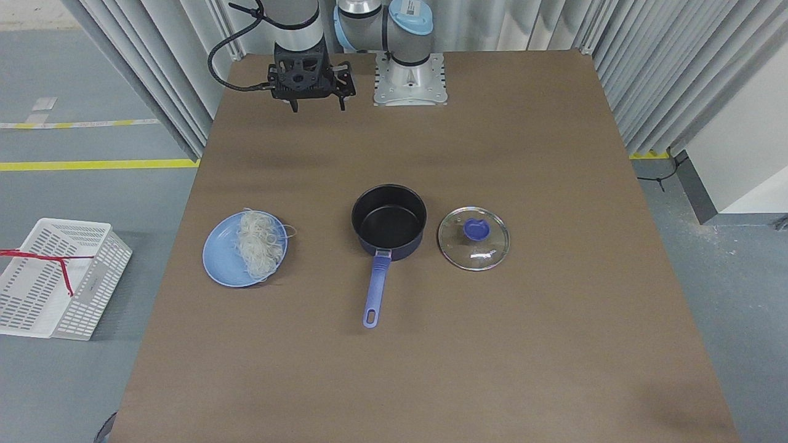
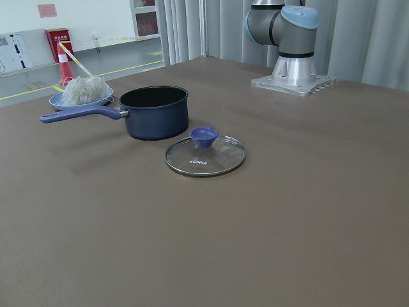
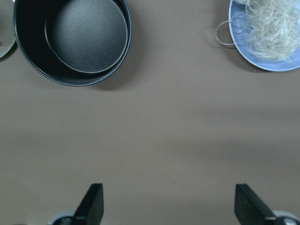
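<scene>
My gripper (image 1: 317, 103) hangs over the back of the table, open, its fingertips (image 3: 96, 201) wide apart with nothing between them. In front of it stands an empty dark saucepan (image 1: 388, 218) with a purple handle (image 1: 377, 290), pointing toward the front camera. Left of the pan in the front view, a blue plate (image 1: 221, 255) holds a tangle of pale noodles (image 1: 258, 243), a strand hanging over the rim. Right of the pan lies a glass lid (image 1: 473, 251) with a purple knob (image 1: 476, 229). The wrist view shows the pan (image 3: 84, 37) and plate (image 3: 262, 63) from above.
The brown table (image 1: 554, 332) is clear around these things, especially at front and right. The robot's base (image 1: 410, 88) is at the back edge. A white basket (image 1: 81, 310) is off the table to the left, apparently on the floor.
</scene>
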